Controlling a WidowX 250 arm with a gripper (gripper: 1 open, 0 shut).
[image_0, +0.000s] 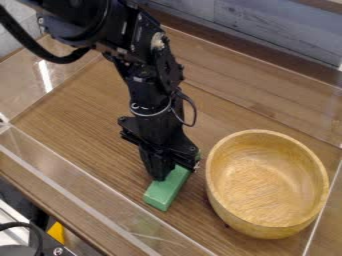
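Note:
A green block (166, 192) lies on the wooden table just left of a wide tan bowl (267, 196). My black gripper (162, 166) is low over the block's far end, its fingers close together and shut. The fingertips partly cover that end of the block; whether they touch it is unclear.
The table (230, 92) is clear behind and to the left of the arm. A wall runs along the back. The table's front left edge drops away at the lower left, where a cable and a yellow item are visible.

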